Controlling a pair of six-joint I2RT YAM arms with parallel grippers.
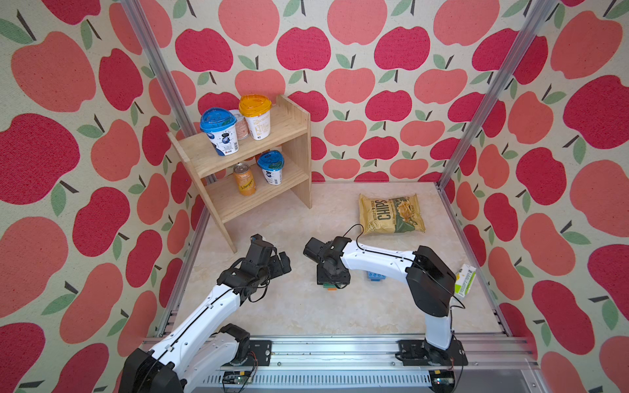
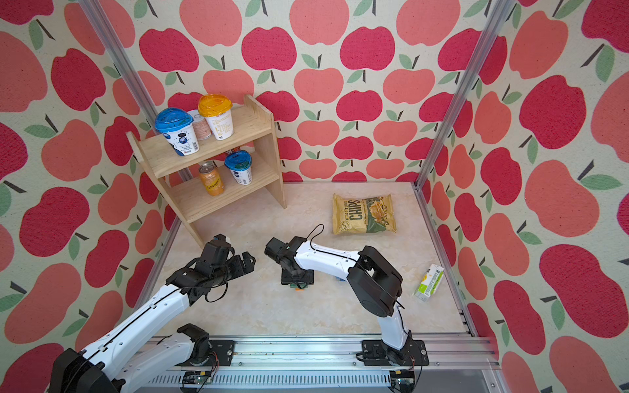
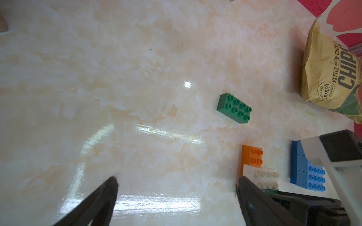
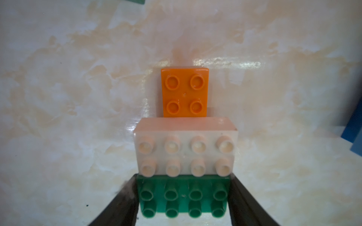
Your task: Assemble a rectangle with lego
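Note:
In the right wrist view my right gripper is shut on a green brick [image 4: 183, 193], gripped by its short ends. A white brick [image 4: 184, 150] lies along the green one's long side and seems to sit higher. An orange brick [image 4: 184, 92] sticks out from beneath the white one. Whether the green brick rests on anything is hidden. A second green brick [image 3: 234, 108] lies loose on the table, studs up. My left gripper hangs open above bare table to the left, its fingers [image 3: 107, 195] wide apart and empty.
Blue bricks [image 3: 309, 177] sit together to the right, partly behind the right arm. A chips bag [image 1: 391, 214] lies at the back. A wooden shelf [image 1: 262, 190] with tubs and cans stands back left. A small carton [image 2: 429, 283] lies far right. The front left table is clear.

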